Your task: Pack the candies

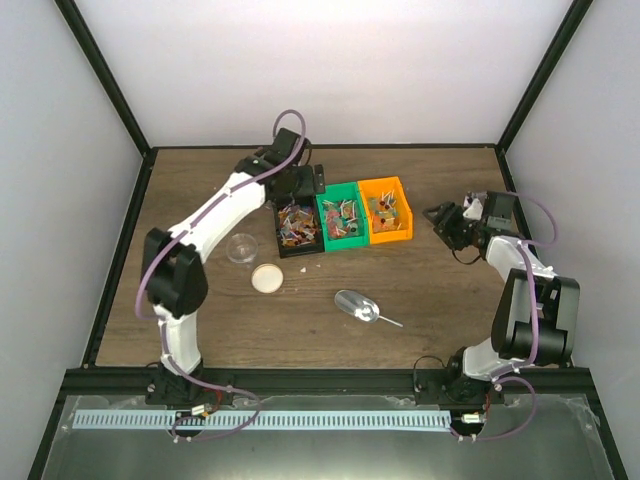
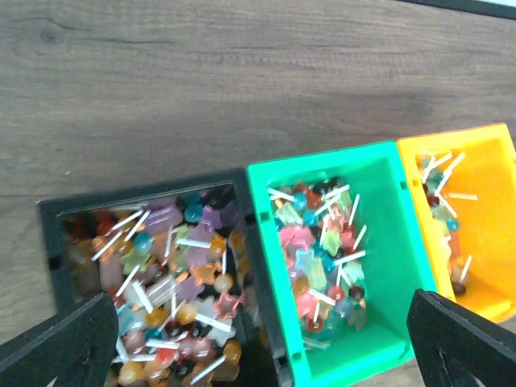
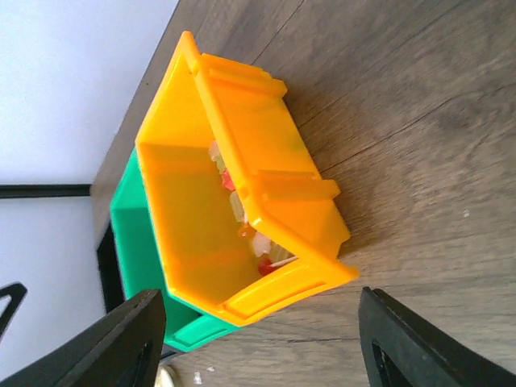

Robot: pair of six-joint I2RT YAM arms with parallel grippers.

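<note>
Three candy bins stand side by side, touching, at the back middle: black, green and orange. Candies fill much of the black bin; smaller heaps of candies lie in the green and orange ones. Above the black bin's back side hangs my left gripper, open and empty; its fingers frame the black and green bins in the left wrist view. To the right of the orange bin, clear of it, my right gripper is open with nothing between its fingers.
A clear round jar stands at the left, just to the right of the left arm, with a pale round lid near it. A metal scoop lies front centre. Small specks lie in front of the bins. Bare table surrounds these things.
</note>
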